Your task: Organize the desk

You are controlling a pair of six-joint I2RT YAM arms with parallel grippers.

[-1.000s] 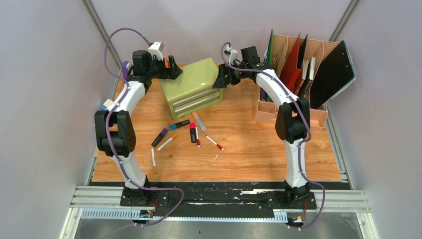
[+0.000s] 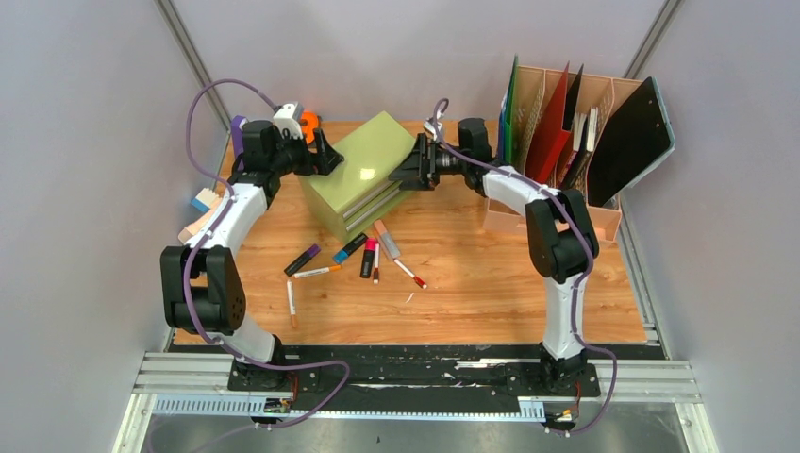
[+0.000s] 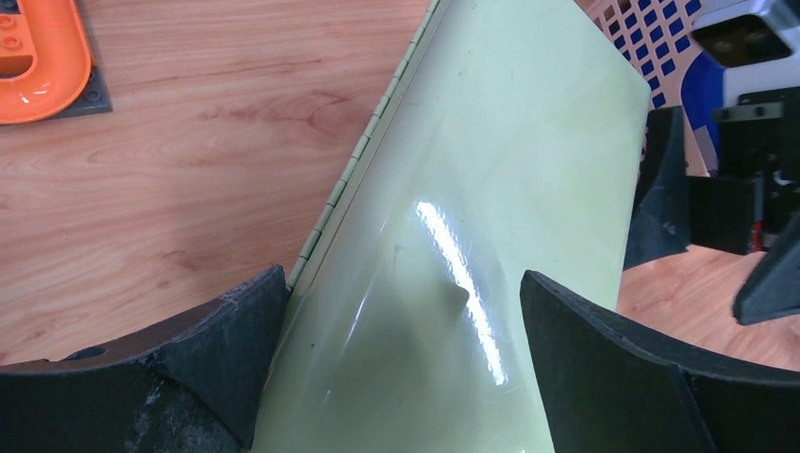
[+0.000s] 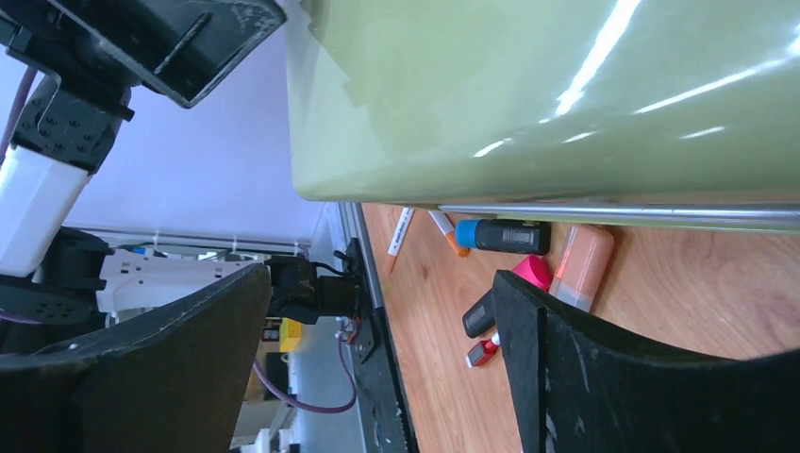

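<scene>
A glossy green drawer box (image 2: 370, 160) stands turned at an angle at the back of the desk. My left gripper (image 2: 330, 156) is open at the box's left side; in its wrist view the box top (image 3: 453, 245) fills the space beyond and between the fingers. At the right side of the box is my right gripper (image 2: 408, 170), also open, with the box's edge (image 4: 547, 170) just ahead of its fingers. Several markers lie in front of the box, including a blue-capped one (image 2: 350, 248), a pink-capped one (image 2: 368, 258), a purple-capped one (image 2: 302, 260) and an orange-tipped pen (image 2: 318, 272).
A peach organizer (image 2: 602, 223) with folders and a black clipboard (image 2: 630, 142) stands at the back right. An orange object (image 2: 309, 123) lies behind the left gripper. The front right of the desk is clear.
The box has turned counterclockwise as seen from above, its front-left corner moving toward the front. The blue-capped marker and orange-tipped pen have shifted. Both arms have moved slightly with the box.
</scene>
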